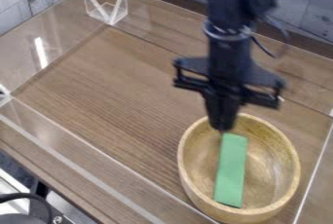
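My gripper (pixel 229 93) hangs above the back of a beige bowl (pixel 196 179), its arm reaching down from the top right. The arm and fingers are dark and blurred, so whether they are open or shut is unclear. A green block (pixel 232 169) lies inside the bowl.
The wooden table (pixel 104 101) is clear on the left and middle. A clear plastic object (pixel 107 6) stands at the back left. A grey wall runs behind the table, and dark cables show at the bottom left corner.
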